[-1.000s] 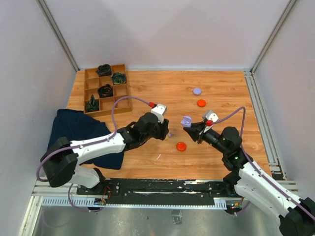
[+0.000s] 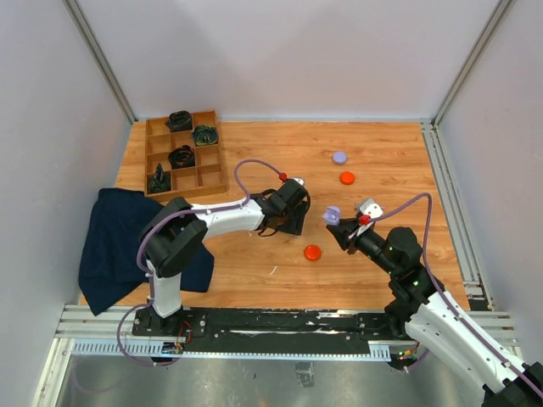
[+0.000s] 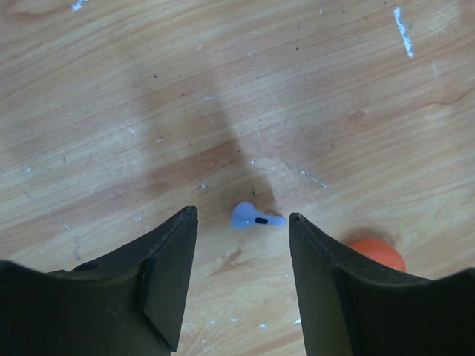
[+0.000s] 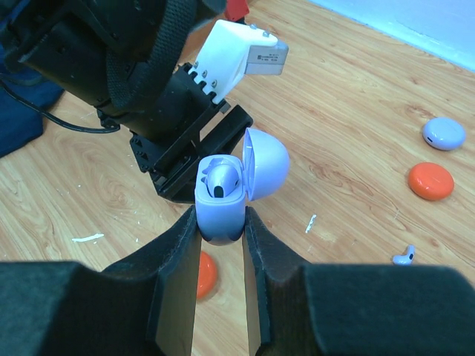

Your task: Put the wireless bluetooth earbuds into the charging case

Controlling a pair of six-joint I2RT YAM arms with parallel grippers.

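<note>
My right gripper is shut on the lilac charging case, held above the table with its lid open. A pale shape with a dark patch shows inside the case; I cannot tell if it is an earbud. One lilac earbud lies on the table, seen from the left wrist between and beyond the fingertips of my open left gripper. From above, that gripper's dark fingers cover it. A second earbud lies on the wood in the right wrist view; the top view does not show it.
An orange disc sits just beside the left gripper. Farther back are another orange disc and a lilac disc. A wooden tray with dark coils and a navy cloth occupy the left. The table's back right corner is free.
My left gripper has travelled down, to the right and slightly toward the back, now covering the near earbud in the top view. The right gripper has shifted slightly right with the case.
</note>
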